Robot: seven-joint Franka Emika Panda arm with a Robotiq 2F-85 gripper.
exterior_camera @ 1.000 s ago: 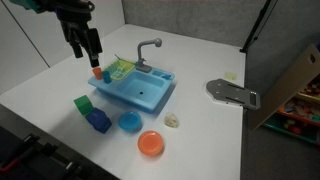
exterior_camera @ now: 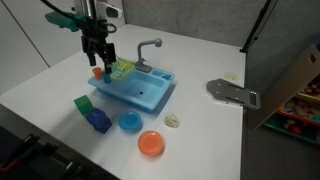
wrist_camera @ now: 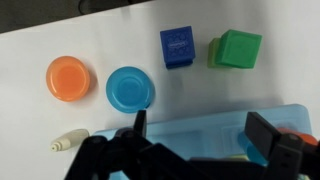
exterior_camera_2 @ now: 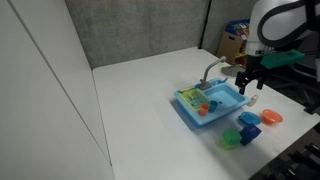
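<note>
My gripper hangs open above the toy sink, with nothing between its fingers. In exterior view 1 the gripper is over the left end of the blue sink basin. An orange cup and a teal cup stand by the green drying rack. On the table in front of the basin are a green block, a dark blue block, a blue plate and an orange plate. In the wrist view the arm partly hides the basin.
A grey faucet rises at the basin's back edge. A small cream-coloured bottle lies right of the basin, and a grey metal tray lies farther right. Shelving with coloured items stands beyond the table. The table's back is clear.
My gripper has moved right in exterior view 1, from left of the cups to above them. The objects on the table stay where they were.
</note>
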